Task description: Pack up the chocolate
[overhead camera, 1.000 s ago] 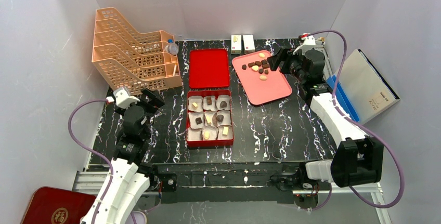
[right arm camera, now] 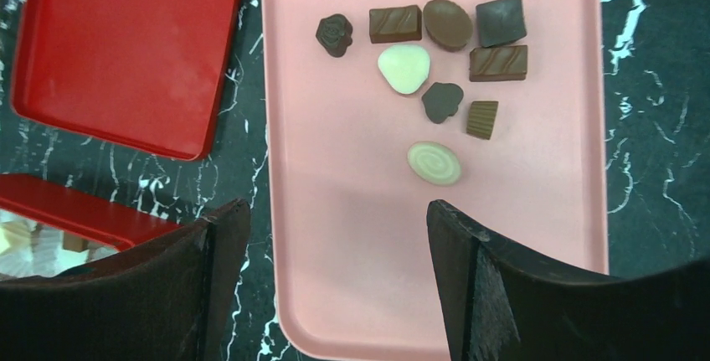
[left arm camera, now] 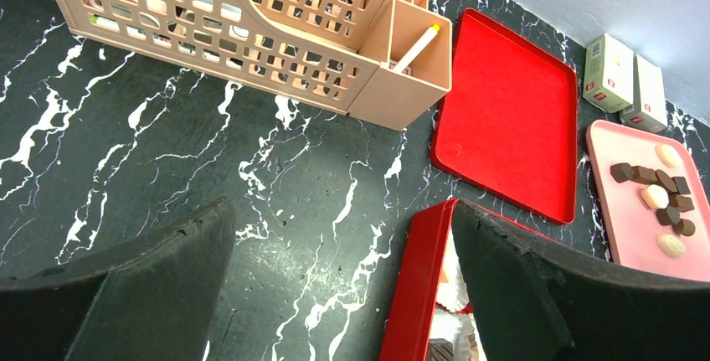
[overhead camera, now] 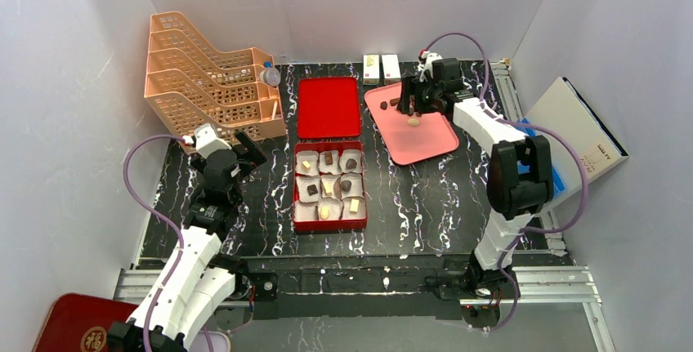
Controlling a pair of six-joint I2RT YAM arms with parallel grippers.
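Observation:
A red box (overhead camera: 297, 205) of paper-lined cells holding chocolates sits mid-table, its red lid (overhead camera: 328, 107) lying behind it. On the pink tray (right arm camera: 352, 235) are several dark and pale chocolates, among them a dark flower (right arm camera: 442, 101) and a pale oval (right arm camera: 434, 162). My right gripper hangs over this tray, fingers apart, nothing visible between them. In the top view it covers some of the chocolates. My left gripper stands open and empty to the left of the box, over bare marble.
An orange slotted organiser (overhead camera: 196, 91) with a bottle fills the back left. Two small cartons (left arm camera: 607, 72) stand at the back. A white board (overhead camera: 580, 148) leans at the right. Table front right of the box is clear.
My right arm has swung left, carrying the open gripper further over the pink tray's chocolates. My left gripper has shifted slightly right and up in the top view.

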